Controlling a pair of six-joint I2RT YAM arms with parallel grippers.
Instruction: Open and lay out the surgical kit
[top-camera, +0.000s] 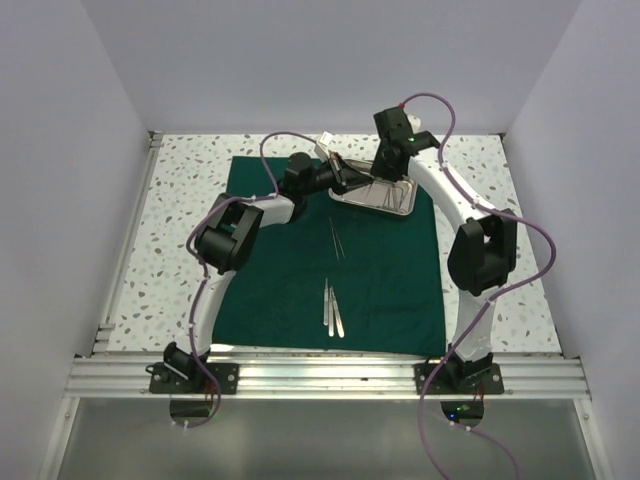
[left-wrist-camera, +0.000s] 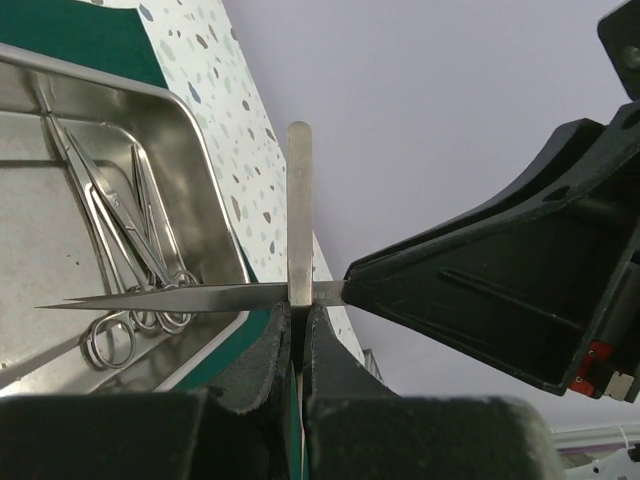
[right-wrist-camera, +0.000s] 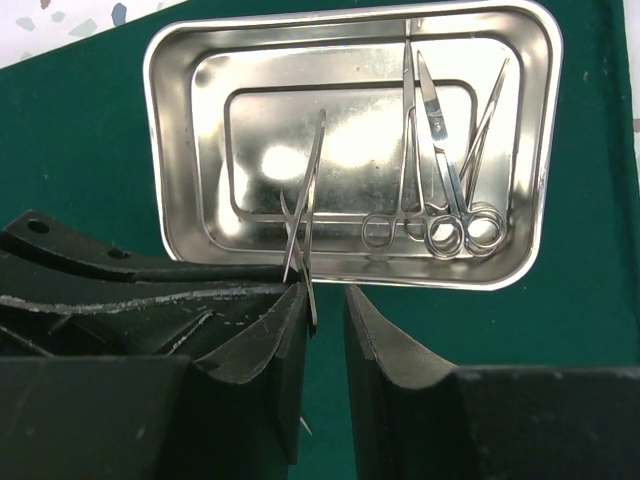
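Note:
My left gripper is shut on slim, tweezer-like steel, one blunt-ended piece (left-wrist-camera: 300, 200) standing up from its fingertips. A pointed piece (left-wrist-camera: 190, 298) crosses it, reaching the right fingertip in the left wrist view. Whether these are one or two instruments, I cannot tell. With its fingers apart, my right gripper has the lower end of the crossed steel (right-wrist-camera: 312, 312) against its left finger. Both grippers are above the near side of the metal tray (top-camera: 340, 199). Inside the tray lie scissors (right-wrist-camera: 440, 130) and several ring-handled instruments.
A green cloth (top-camera: 270, 310) covers the middle of the table. Two thin instruments (top-camera: 337, 240) lie in front of the tray; several slim handles (top-camera: 331, 312) sit near the cloth's front edge. Much of the cloth's front half is bare.

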